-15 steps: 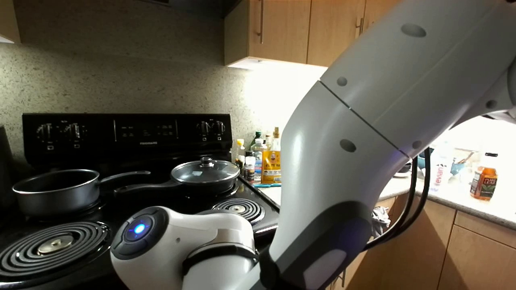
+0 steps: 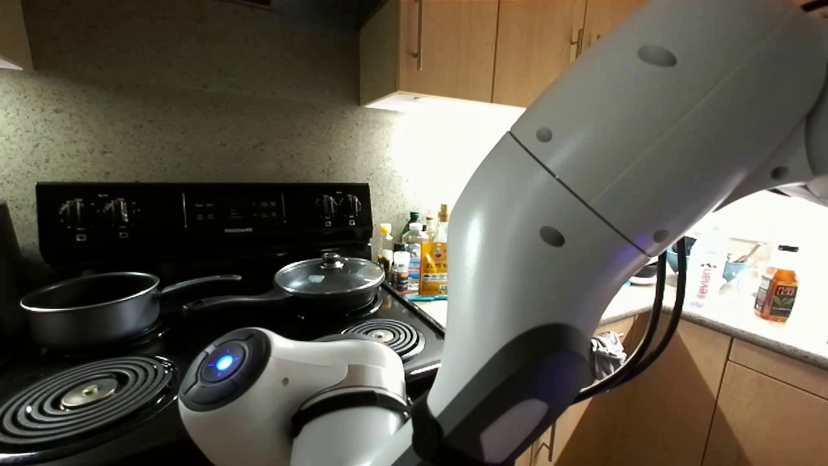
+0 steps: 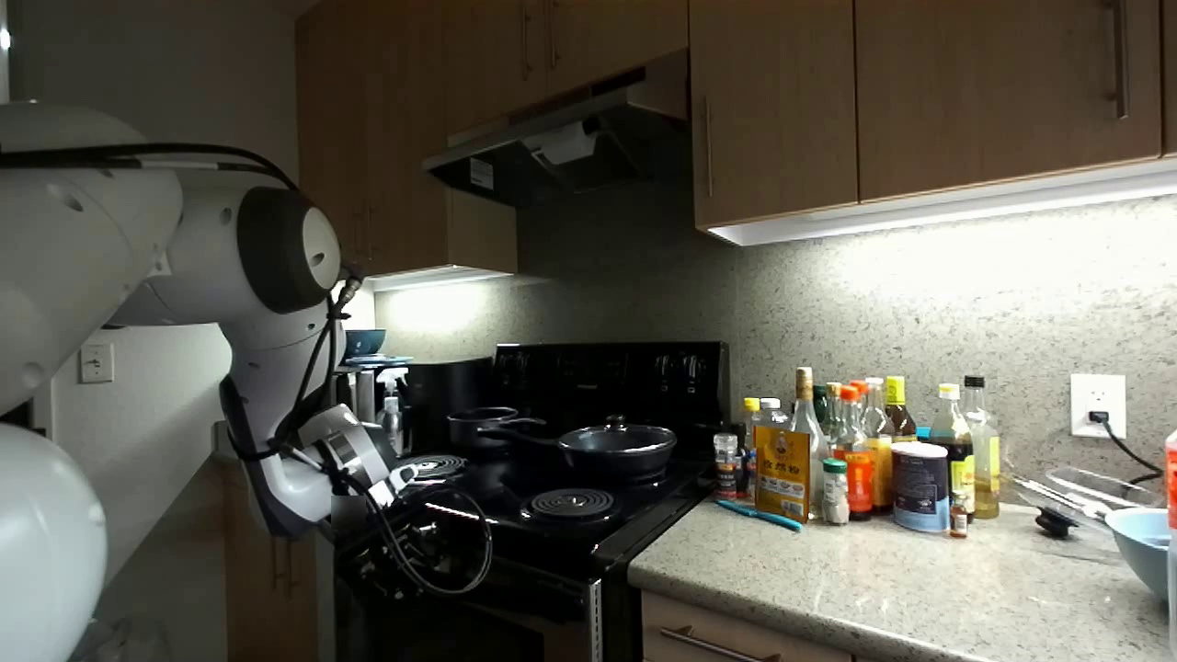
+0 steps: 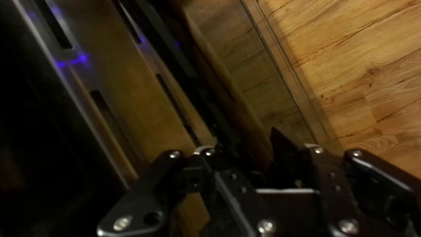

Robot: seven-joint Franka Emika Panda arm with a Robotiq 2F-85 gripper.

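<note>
In the wrist view my gripper is partly open, its dark fingers pointing down along the front of the black oven. A long, dark, rounded bar, which looks like the oven door handle [image 4: 236, 106], runs into the gap between the fingertips. Whether either finger touches it I cannot tell. From the side, the gripper [image 3: 408, 546] is a dark shape before the stove's front, under the cooktop edge; its fingertips are hard to make out there. Exterior view 1 shows only the arm [image 2: 341, 388], with the gripper out of frame.
On the stove stand an open saucepan [image 2: 97, 314] and a lidded frying pan [image 2: 330, 283], handles pointing inward. Bottles and a yellow box [image 3: 781, 474] crowd the counter right of the stove. Wooden floor [image 4: 367, 79] lies open before the oven.
The arm's upper links have shifted very slightly left in exterior view 1. The pans and the stove look the same.
</note>
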